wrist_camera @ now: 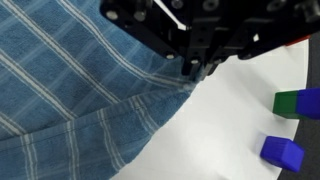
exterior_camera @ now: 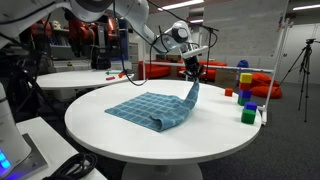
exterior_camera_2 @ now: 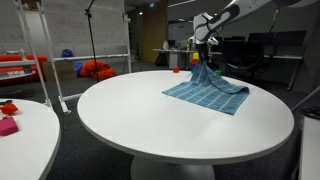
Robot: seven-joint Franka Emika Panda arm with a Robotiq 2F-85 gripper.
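A blue cloth with pale stripes (exterior_camera: 150, 108) lies partly flat on the round white table (exterior_camera: 110, 130). One end of it rises to my gripper (exterior_camera: 194, 78), which is shut on that raised part above the table. In exterior view 2 the striped cloth (exterior_camera_2: 205, 93) hangs down from the gripper (exterior_camera_2: 206, 60) onto the far side of the table. The wrist view shows the cloth (wrist_camera: 70, 80) gathered right at the fingertips (wrist_camera: 192, 76), with a fold running off to the lower left.
Several coloured blocks stand near the table's right edge, among them a green block (exterior_camera: 249, 115) and a yellow block (exterior_camera: 245, 78). The wrist view shows a blue block (wrist_camera: 282, 153) close by. White table surface is bare at the front and left.
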